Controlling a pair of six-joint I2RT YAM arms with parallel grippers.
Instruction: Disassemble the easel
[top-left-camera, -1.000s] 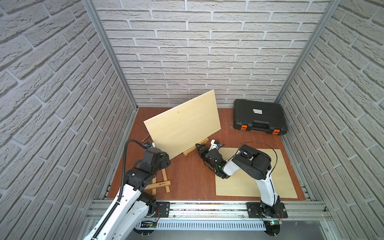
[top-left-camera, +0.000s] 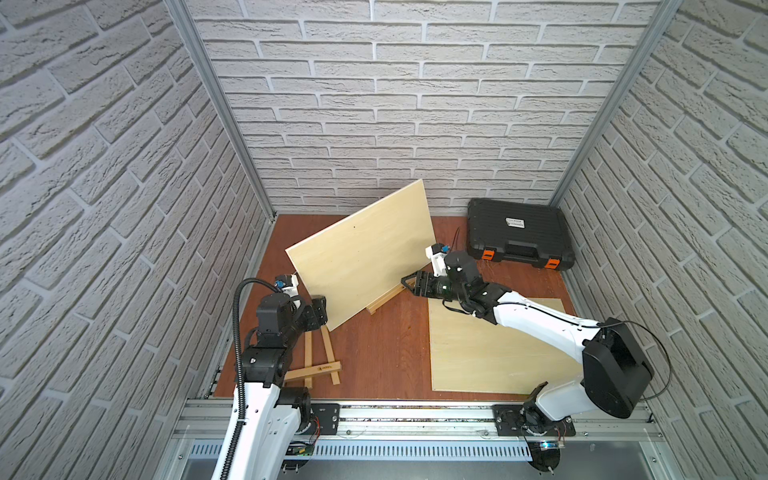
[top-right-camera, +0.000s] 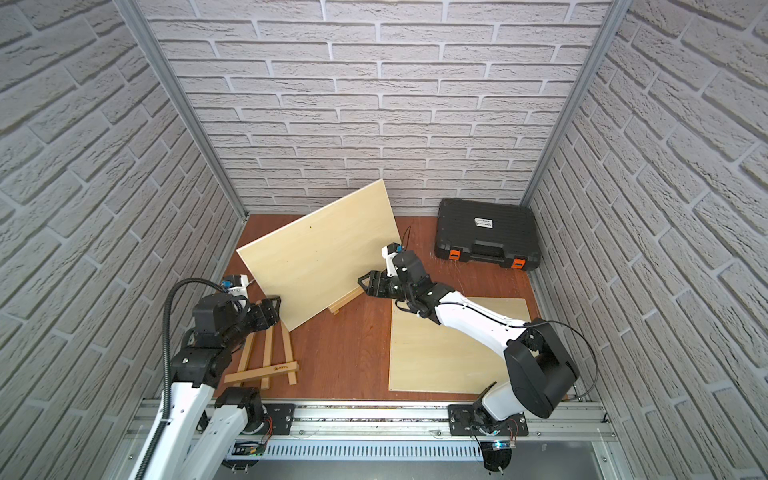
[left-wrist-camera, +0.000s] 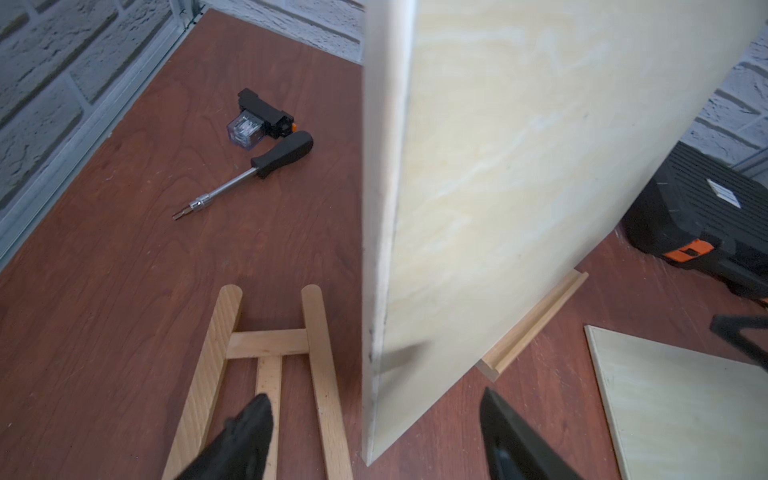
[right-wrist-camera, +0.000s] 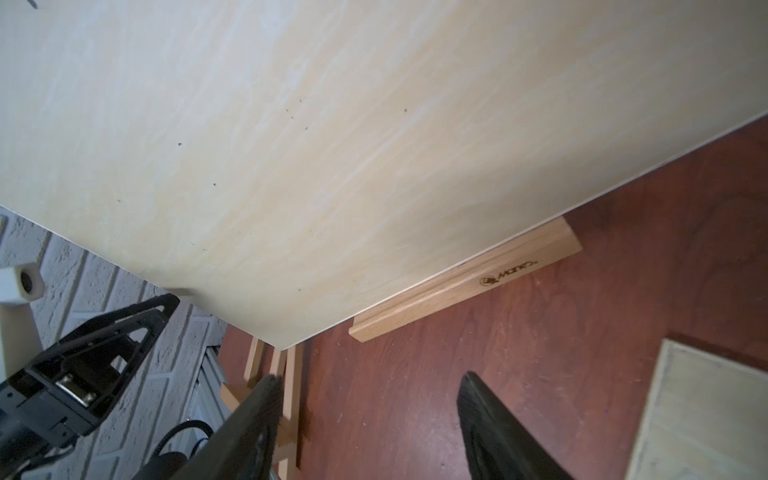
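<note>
A large pale board (top-left-camera: 368, 244) stands tilted in the middle, near a wooden ledge piece (right-wrist-camera: 468, 276). My left gripper is open, with the board's near end rising ahead of its fingers. My right gripper is open and empty, in front of the board and facing it. Wooden frame pieces (left-wrist-camera: 320, 360) lie on the table at the left. A second board (top-left-camera: 504, 360) lies flat at the right, partly under my right arm.
Behind the board, a screwdriver (left-wrist-camera: 276, 156) and a small black tool (left-wrist-camera: 260, 116) lie on the table. A black case (top-left-camera: 520, 232) sits at the back right. The middle front of the table (top-left-camera: 392, 360) is clear.
My right arm has risen and unfolded, its gripper now higher and further right. My left arm has shifted slightly left. The standing board has moved slightly left.
</note>
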